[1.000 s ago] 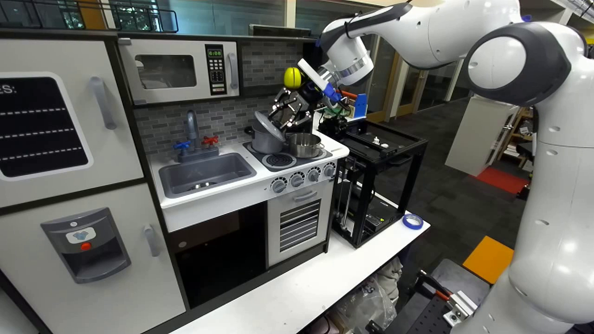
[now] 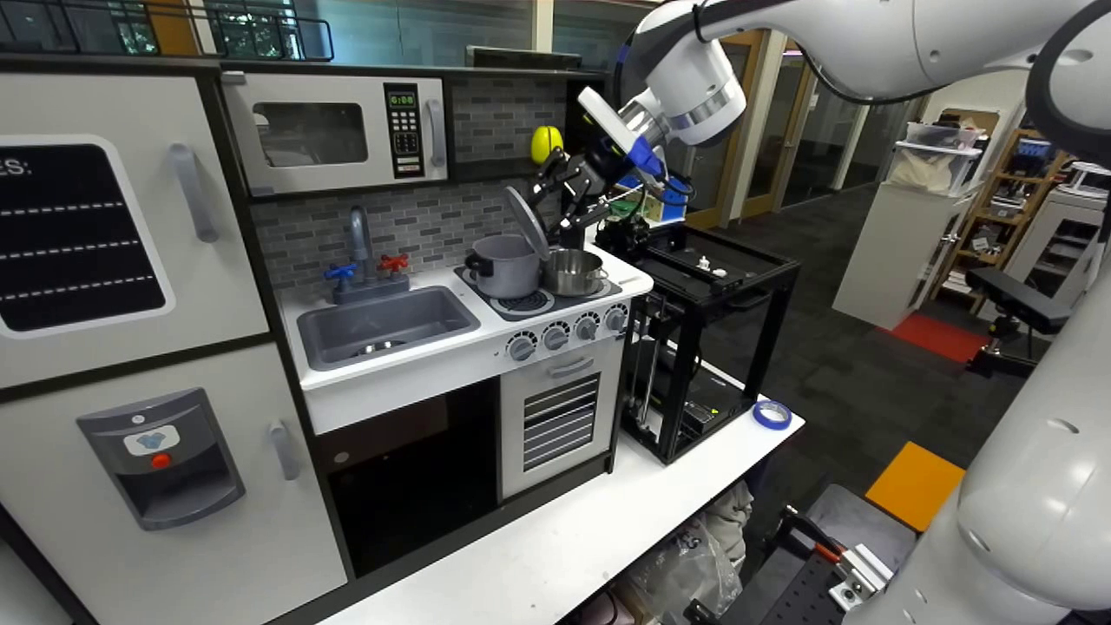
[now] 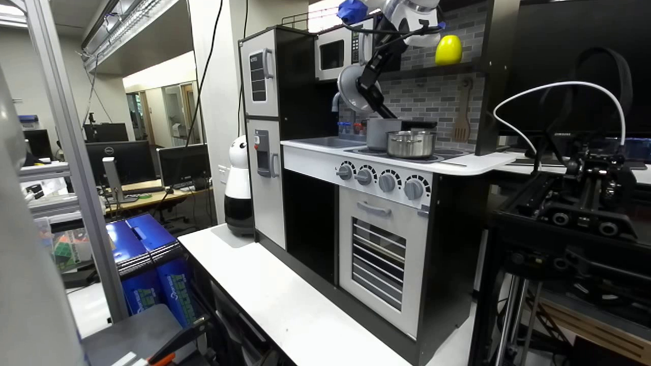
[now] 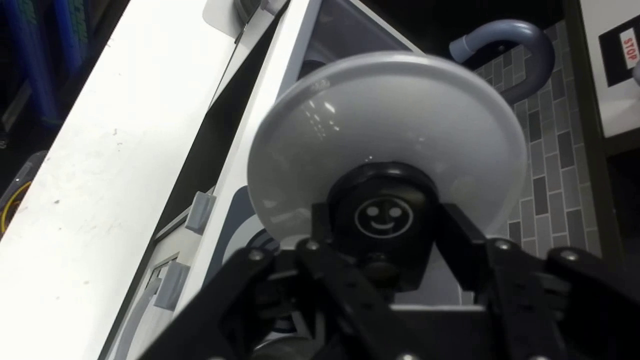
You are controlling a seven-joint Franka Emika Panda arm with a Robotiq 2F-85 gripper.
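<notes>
My gripper is shut on the black knob [image 4: 384,207] of a grey pot lid [image 4: 390,108], one finger on each side of it. The lid [image 2: 526,222] is held steeply tilted, its lower edge close to the grey pot [image 2: 505,267] on the toy stove; whether they touch I cannot tell. In the second exterior view the lid [image 3: 354,88] hangs above and to the left of the pot [image 3: 381,133]. A small steel pot [image 2: 573,273] stands right beside the grey one.
The sink [image 2: 391,325] and its faucet [image 2: 359,240] lie left of the stove. A yellow object [image 3: 448,50] sits on the shelf above. Overhead on the left is the microwave [image 2: 338,134]. A black frame [image 2: 708,312] stands right of the kitchen.
My gripper has risen and moved right with the lid. The lid has gone from leaning low over the grey pot to a steeper tilt, and the pot appears shifted slightly right.
</notes>
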